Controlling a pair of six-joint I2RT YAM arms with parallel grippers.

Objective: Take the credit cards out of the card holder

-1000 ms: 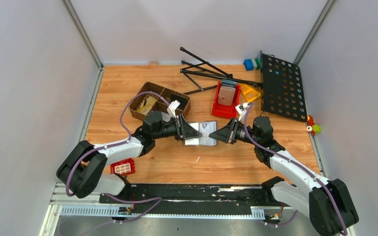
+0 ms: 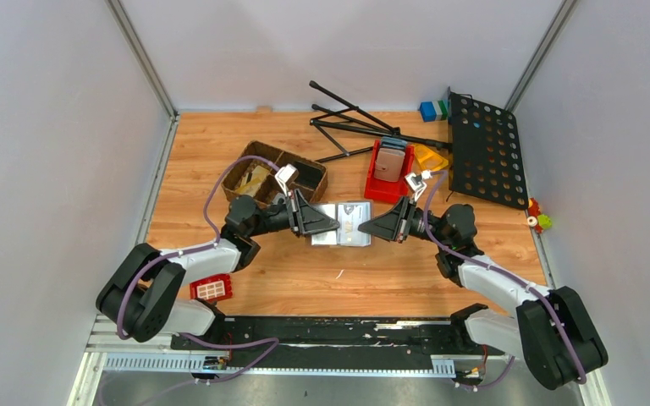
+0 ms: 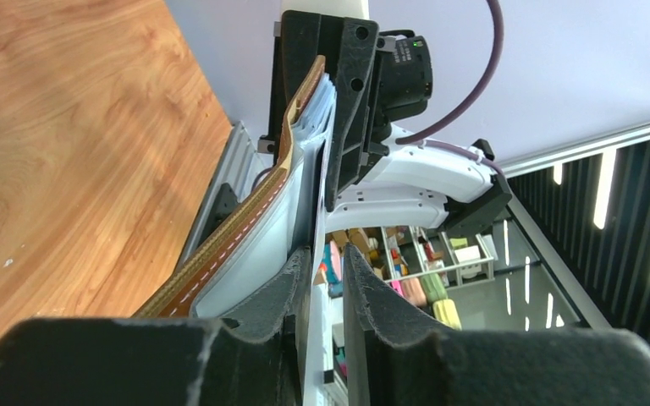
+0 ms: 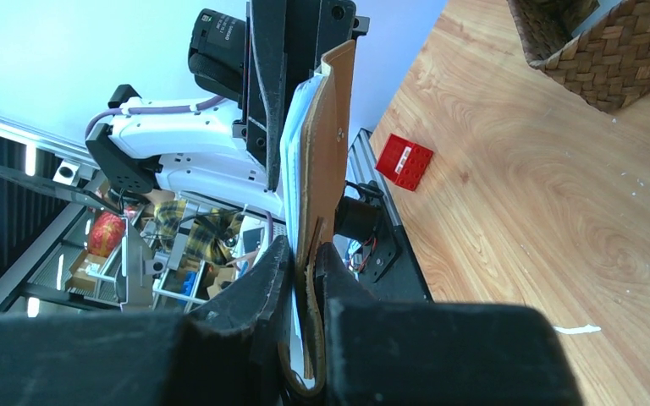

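Observation:
Between my two grippers, the card holder is held up off the table. From above, its pale sleeve [image 2: 355, 223] shows; in the left wrist view, its brown cover [image 3: 254, 203] and the layered clear sleeves [image 3: 315, 110] are seen edge-on. My right gripper is shut on the brown holder [image 4: 326, 152], cover and sleeves pinched together. At the other end, my left gripper stands part open, with the thin pale edge [image 3: 314, 338] of a sleeve or card running between its fingers. Which it is, I cannot tell.
A woven basket [image 2: 313, 196] with compartments stands behind my left arm. Behind the holder is a red box [image 2: 377, 191] with wallet-like items in it, beside a yellow piece [image 2: 430, 158]. A black stand [image 2: 487, 156] fills the back right. The table in front is mostly clear.
My left gripper has shifted slightly left, and more of the holder's pale sleeves shows from above. The holder has drifted a little left too. The right gripper has risen.

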